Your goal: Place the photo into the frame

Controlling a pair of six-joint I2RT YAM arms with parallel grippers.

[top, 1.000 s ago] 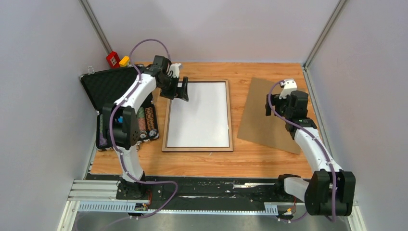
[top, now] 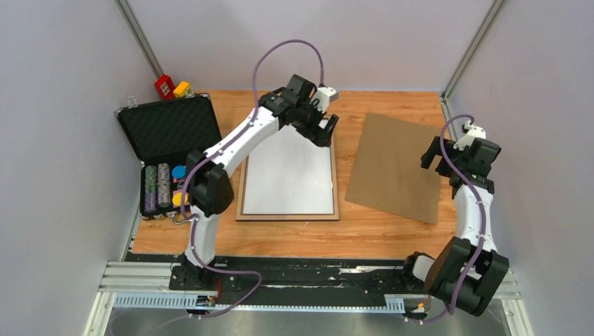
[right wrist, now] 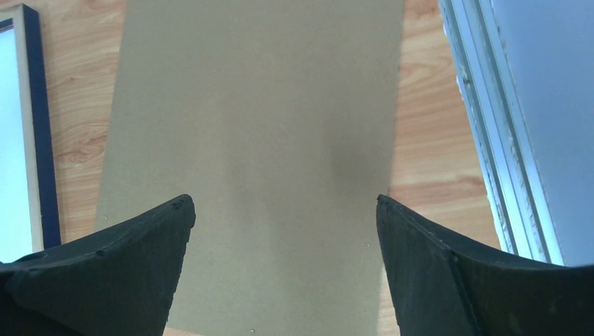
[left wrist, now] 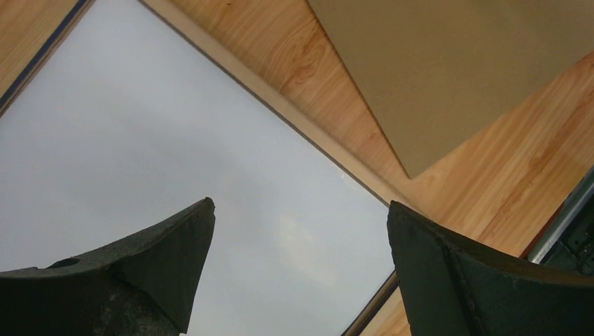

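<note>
A wooden frame (top: 242,203) with a white inner panel (top: 287,182) lies mid-table; whether that panel is a photo I cannot tell. A brown board (top: 392,168) lies right of it, apart. My left gripper (top: 324,133) hangs over the frame's upper right corner, open and empty; its view shows the frame edge (left wrist: 280,105) and board (left wrist: 455,70). My right gripper (top: 431,161) is open above the board's right side; in its view the board (right wrist: 252,126) fills the middle, with nothing between the fingers.
An open black case (top: 168,126) with chips sits at left, red and yellow objects (top: 165,87) behind it. Walls and metal rails (right wrist: 490,126) border the table closely on the right. The front strip of table is clear.
My left gripper has moved right and slightly up across the frame in the top view. My right gripper has moved right toward the wall.
</note>
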